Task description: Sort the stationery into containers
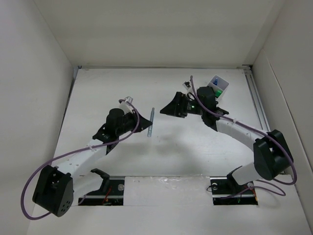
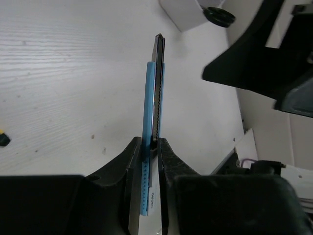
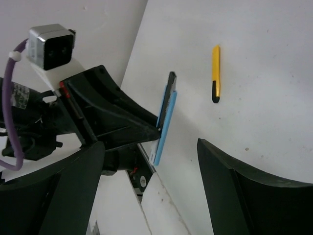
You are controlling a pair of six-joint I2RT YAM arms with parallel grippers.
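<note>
My left gripper [image 1: 148, 122] is shut on a light-blue utility knife [image 2: 146, 112], held upright between its fingertips and raised toward the middle. My right gripper [image 1: 170, 107] faces it from a short distance to the right, open and empty, its two fingers wide apart in the right wrist view. A yellow utility knife with a dark end lies on the table beyond the blue one; in the left wrist view only its end shows at the left edge. A white container [image 1: 222, 81] with compartments, holding blue and green items, stands at the back right, partly behind the right arm.
The white table [image 1: 142, 83] is otherwise clear across the back and middle. White walls enclose it at the back and both sides. A metal rail [image 1: 257, 98] runs along the right edge.
</note>
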